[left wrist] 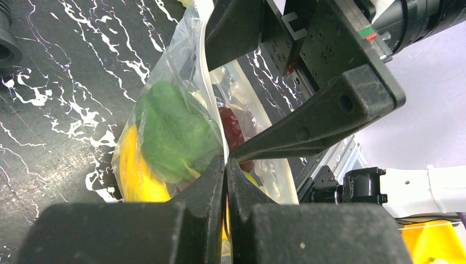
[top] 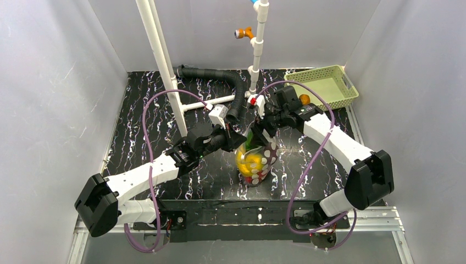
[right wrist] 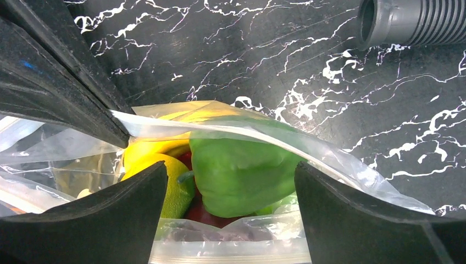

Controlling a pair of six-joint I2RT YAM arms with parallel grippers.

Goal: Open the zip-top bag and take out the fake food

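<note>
The clear zip bag stands upright with its mouth spread open. My left gripper is shut on its rim, the thin film running between the fingertips. A green pepper lies at the top inside the bag. Beside it are a yellow-green fruit and yellow food, with something dark red beneath. My right gripper is open over the bag's mouth, its fingers apart on either side of the pepper. Whether they touch it cannot be told.
A pale green basket holding an orange fruit sits at the back right. A black corrugated hose and white pipes stand behind the bag. Dark marbled table is clear to its right.
</note>
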